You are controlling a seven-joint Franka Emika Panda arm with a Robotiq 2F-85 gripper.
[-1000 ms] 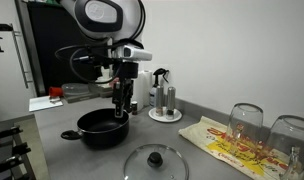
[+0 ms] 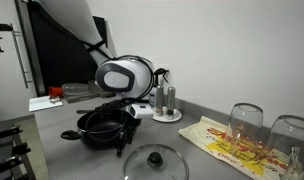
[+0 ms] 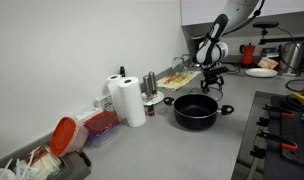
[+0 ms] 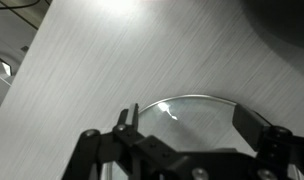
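A glass lid (image 2: 170, 171) with a black knob (image 2: 155, 159) lies on the grey table. Left of it stands a black pot (image 2: 97, 122), uncovered and partly hidden by my arm. My gripper (image 2: 125, 144) is low beside the pot, on the lid's left side. In the wrist view my gripper is open, its fingers (image 4: 126, 121) apart. The lid's curved rim (image 4: 192, 98) shows between them and apparently below; the knob is not visible there. A dark part of the pot (image 4: 287, 18) fills the upper right corner.
Upturned glasses (image 2: 245, 122) stand on a yellow cloth (image 2: 214, 137) at the right. Bottles and shakers stand on a white tray (image 2: 168, 116) behind. Paper towel rolls (image 3: 132, 100) are near the wall. Bare table (image 3: 187, 150) lies in front of the pot.
My arm has come down from above the pot to near table height beside the lid. The pot and lid have not visibly moved.
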